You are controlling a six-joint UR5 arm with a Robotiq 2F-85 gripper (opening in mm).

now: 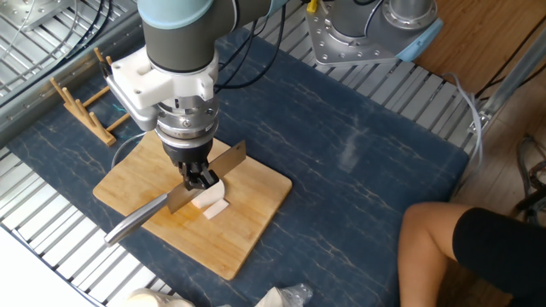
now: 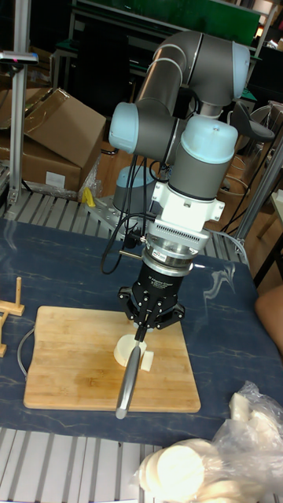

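My gripper (image 1: 200, 181) is shut on a cleaver-like knife (image 1: 230, 160) over the middle of the wooden cutting board (image 1: 247, 243). The knife's metal handle (image 1: 136, 219) sticks out toward the board's near edge. Beneath and beside the blade lies a pale, round piece of food (image 2: 125, 348), partly covered by the knife and fingers. A thin cut slice (image 1: 217, 209) rests on the board, just to the right of the round piece. Whether the blade touches the board or the food cannot be made out.
A wooden peg rack (image 1: 89, 118) stands left of the board. A plastic bag of pale round pieces (image 2: 180, 471) lies at the front right. A person's arm (image 1: 426, 256) is at the right table edge. The dark tabletop (image 1: 341, 188) right of the board is clear.
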